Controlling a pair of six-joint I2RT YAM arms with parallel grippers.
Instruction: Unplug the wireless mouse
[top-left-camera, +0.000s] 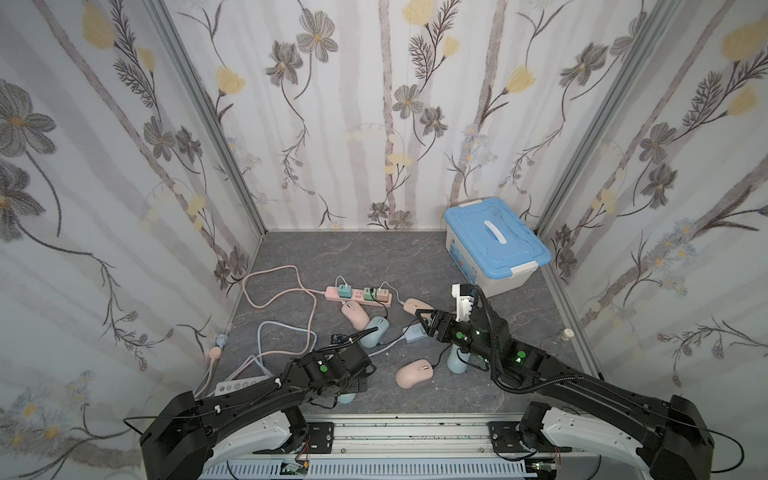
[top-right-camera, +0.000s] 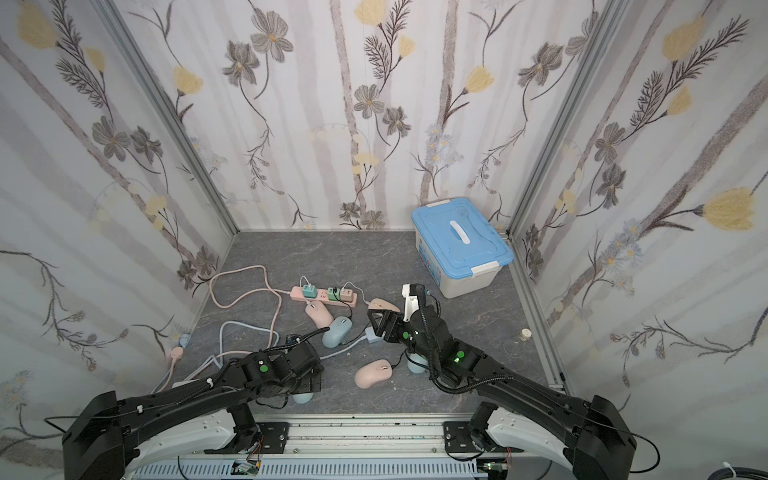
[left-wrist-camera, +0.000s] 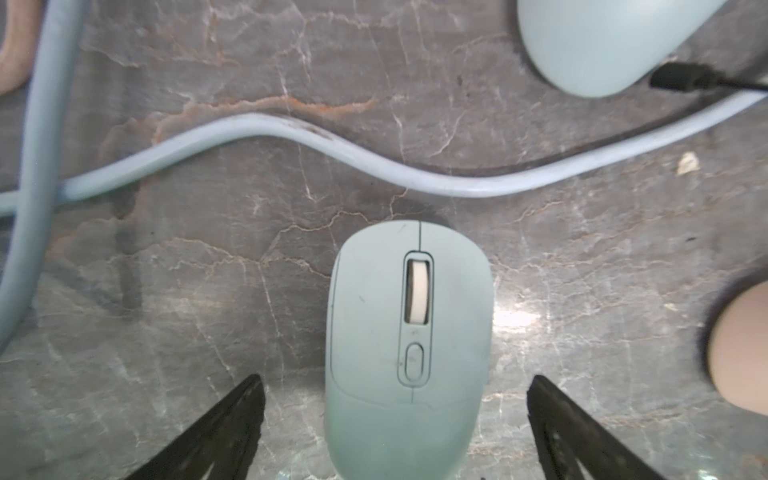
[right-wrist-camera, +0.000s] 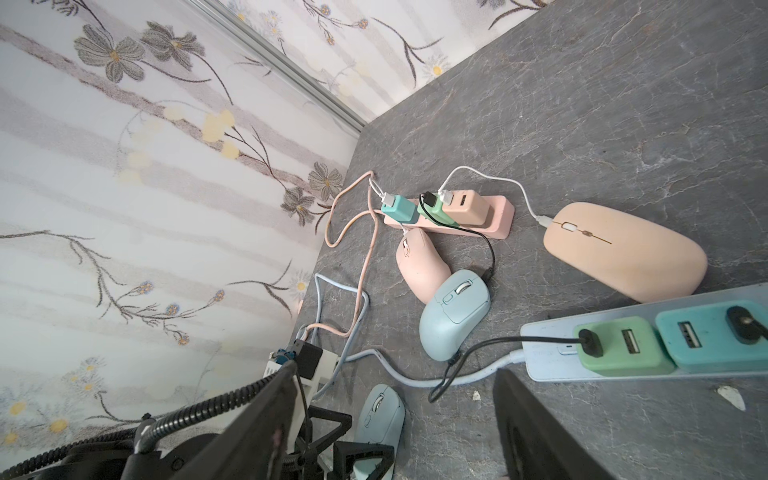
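Note:
My left gripper is open low over a mint mouse (left-wrist-camera: 404, 336), which sits between its fingers; no cable shows at that mouse's front. A loose black plug (left-wrist-camera: 680, 76) lies above it by another blue mouse (left-wrist-camera: 608, 40). My right gripper is open, raised over the table. Below it, black cables run from green (right-wrist-camera: 616, 344) and teal (right-wrist-camera: 692, 348) adapters on a blue power strip (right-wrist-camera: 548, 368). A pink strip (right-wrist-camera: 500, 216) holds adapters with cables to a tan mouse (right-wrist-camera: 624, 248), a pink mouse (right-wrist-camera: 424, 268) and a blue mouse (right-wrist-camera: 452, 312).
A lidded storage box (top-left-camera: 492, 240) stands at the back right. Looped pink and blue power cords cover the left of the table (top-left-camera: 400, 252). Another pink mouse (top-left-camera: 414, 373) lies at the front middle. The back middle is clear.

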